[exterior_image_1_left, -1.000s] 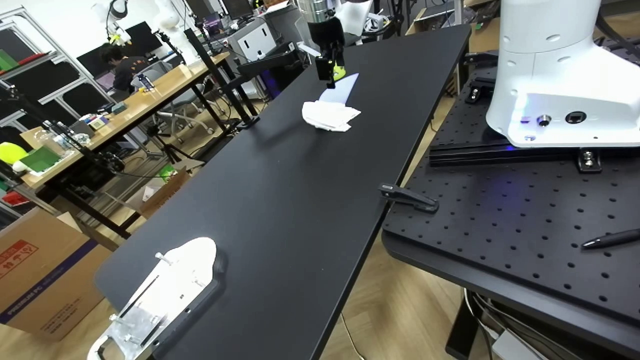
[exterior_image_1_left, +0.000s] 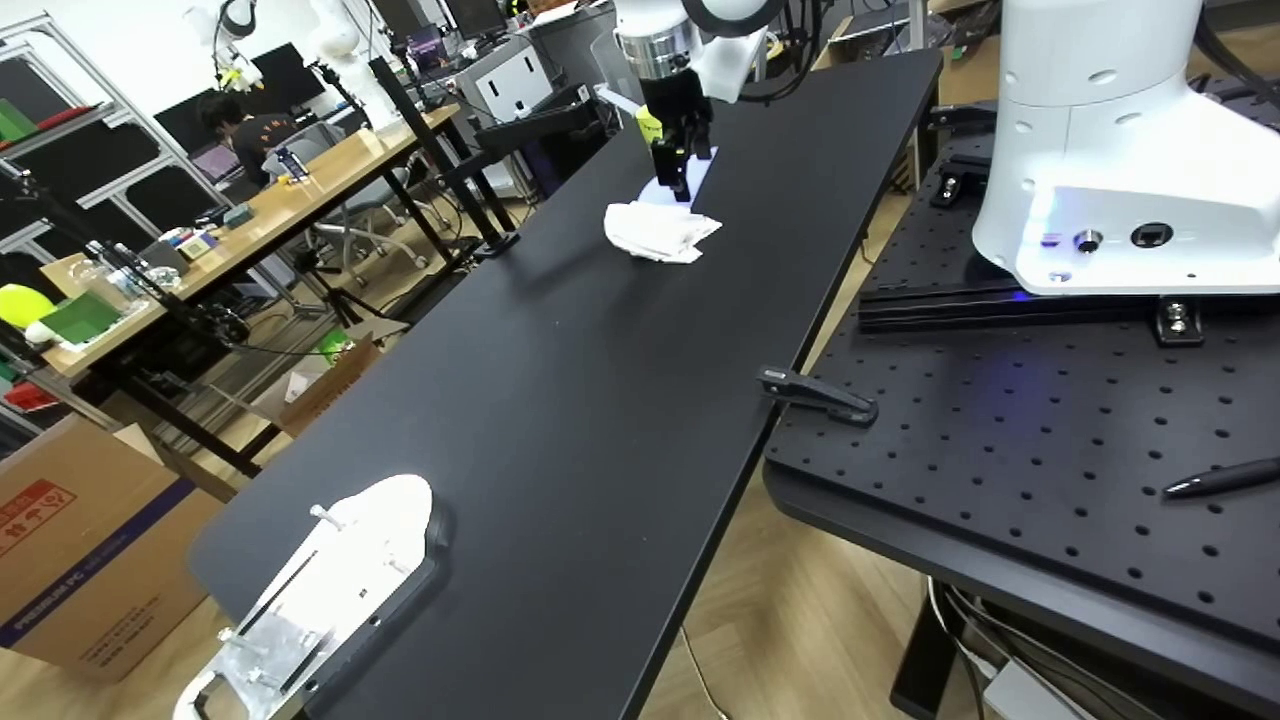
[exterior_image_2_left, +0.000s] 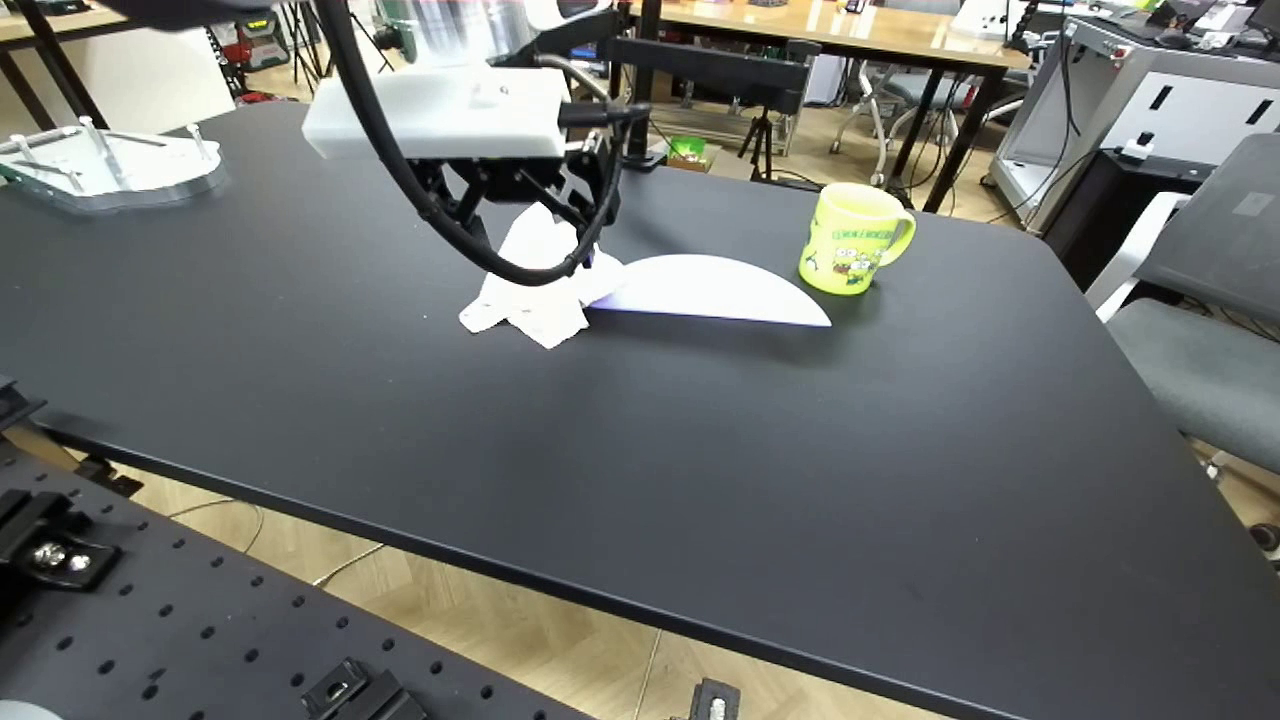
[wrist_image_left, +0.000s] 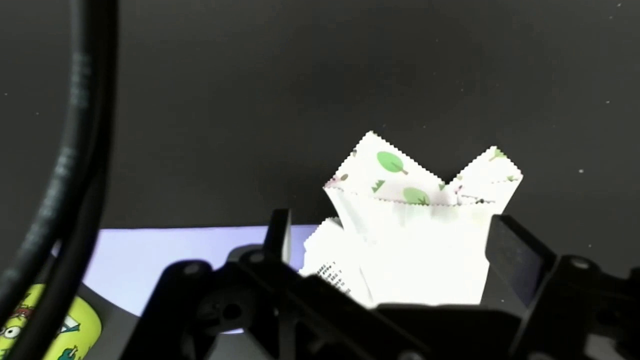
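A folded white cloth (exterior_image_1_left: 656, 230) with leaf prints and zigzag edges lies crumpled on the black table, overlapping one end of a pale half-round sheet (exterior_image_2_left: 708, 288). My gripper (exterior_image_1_left: 680, 192) hangs low at the cloth, its fingers pointing down. From the wrist, the cloth (wrist_image_left: 420, 252) shows between two widely parted fingers, so the fingers are open. Whether the fingertips touch it cannot be told. Part of the cloth is hidden behind the gripper's body.
A yellow-green cartoon mug (exterior_image_2_left: 849, 240) stands beyond the sheet's far end. A white plate-like fixture with pegs (exterior_image_1_left: 336, 588) sits at the opposite end of the table. Most of the table (exterior_image_2_left: 672, 480) between is bare. A cable (wrist_image_left: 66, 180) loops beside the wrist.
The gripper has come down and slightly right in exterior view 1, closer to the cloth, now covering a different part of the mug and more of the sheet. Cloth and sheet appear unmoved.
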